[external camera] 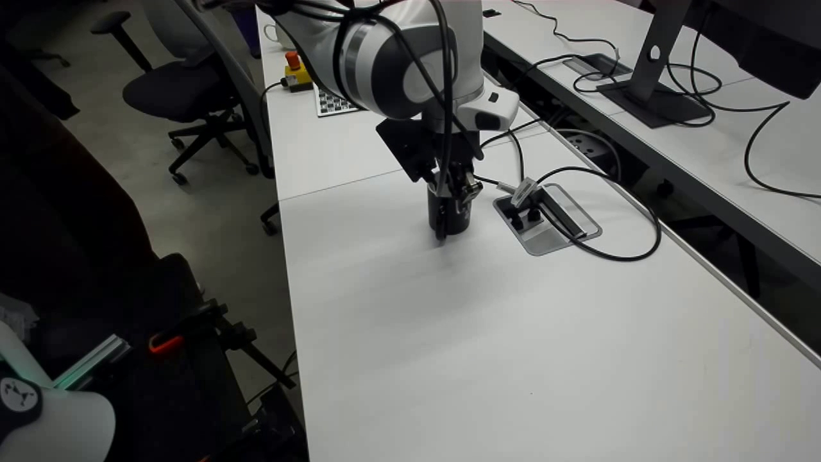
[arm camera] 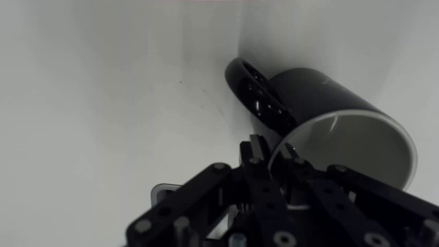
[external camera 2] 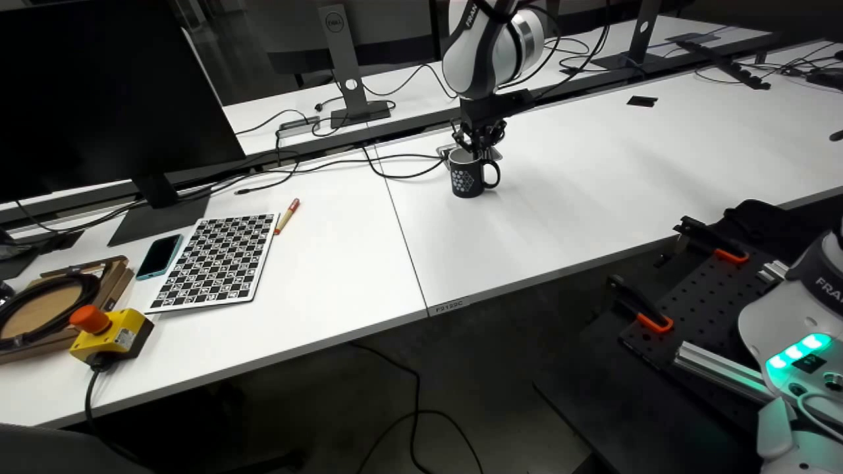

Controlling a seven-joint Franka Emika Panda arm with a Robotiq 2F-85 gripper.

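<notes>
A black mug (external camera 2: 463, 180) with a pale inside and a hexagon pattern is upright at or just above the white table; whether its base touches cannot be told. My gripper is shut on the mug's rim near its handle (arm camera: 255, 94), one finger inside the wall and the other outside. Seen from exterior view 1, the mug (external camera: 455, 219) is partly covered by the gripper (external camera: 455, 188) above it.
A table socket panel (external camera: 542, 245) with plugs and a looped cable (external camera: 658, 231) lies close beside the mug. A checkered board (external camera 2: 221, 257), red-capped pen (external camera 2: 288, 214) and phone (external camera 2: 159, 256) occupy the table's other half. The table's near part (external camera: 462, 369) is clear.
</notes>
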